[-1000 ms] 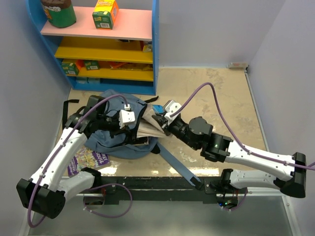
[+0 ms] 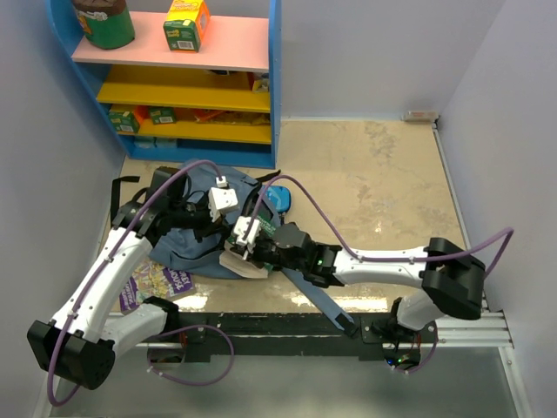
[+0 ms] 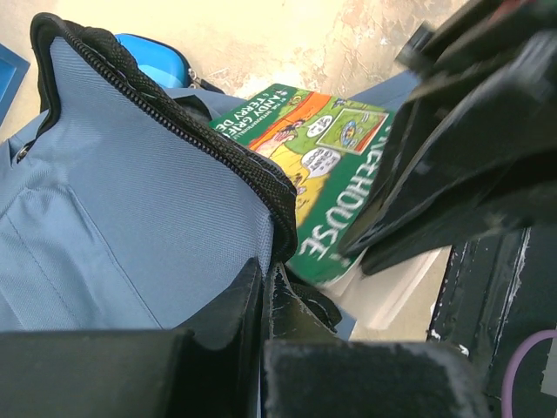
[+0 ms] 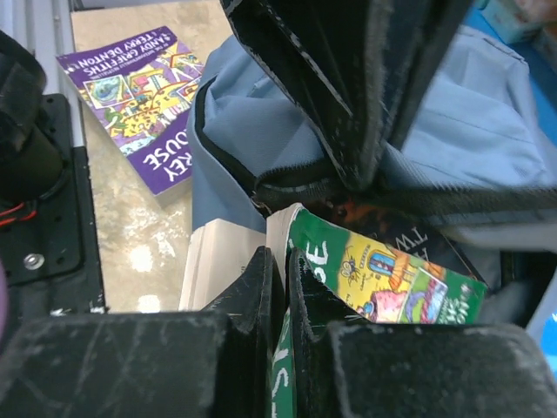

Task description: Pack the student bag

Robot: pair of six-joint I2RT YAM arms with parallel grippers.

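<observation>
The blue-grey bag [image 2: 187, 251] lies on the floor below the shelf. At its zipped opening, my left gripper is shut on the bag's edge, the cloth running in between the fingertips. A thick green book [image 3: 335, 165] with a "treehouse" cover is at the mouth of the bag, tilted, its pale pages partly splayed. My right gripper is shut on this book near the spine end of its cover. How far the book reaches inside is hidden. Another dark-covered book [image 4: 396, 228] shows within the bag's opening.
A purple book [image 2: 157, 283] lies flat on the floor left of the bag. The blue case [image 2: 278, 198] sits behind the opening, and a strap [image 2: 318, 298] trails to the right. Boxes stand on the shelf [image 2: 187, 90]. Floor at the right is clear.
My right gripper has moved left and toward the bag with the book, which has turned so its green cover shows near the opening. The left arm has hardly moved.
</observation>
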